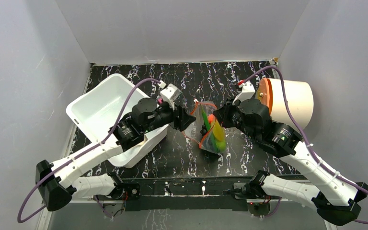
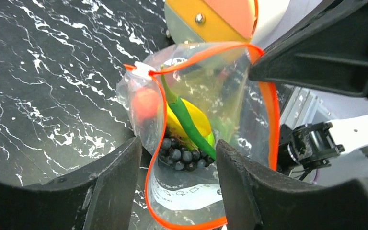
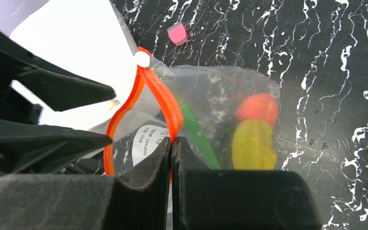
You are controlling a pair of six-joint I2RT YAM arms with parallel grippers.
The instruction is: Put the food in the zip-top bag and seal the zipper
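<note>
A clear zip bag (image 1: pixel 206 143) with orange zipper edges stands open, holding a red round item (image 3: pixel 257 109), a yellow item (image 3: pixel 253 146), a green pepper (image 2: pixel 187 120) and dark grapes (image 2: pixel 177 154). My right gripper is shut on the bag's orange rim. My left gripper is open at the opposite side of the bag, its fingers in front of the mouth. A white slider tab (image 2: pixel 143 71) sits at the zipper's corner.
A white bin (image 1: pixel 84 108) fills the left, partly under the left arm. A pink block (image 3: pixel 177 33) lies to the left of the bag, by the white bin. A cream cylinder with orange end (image 1: pixel 292 100) is at the right. Dark marble surface is free behind the bag.
</note>
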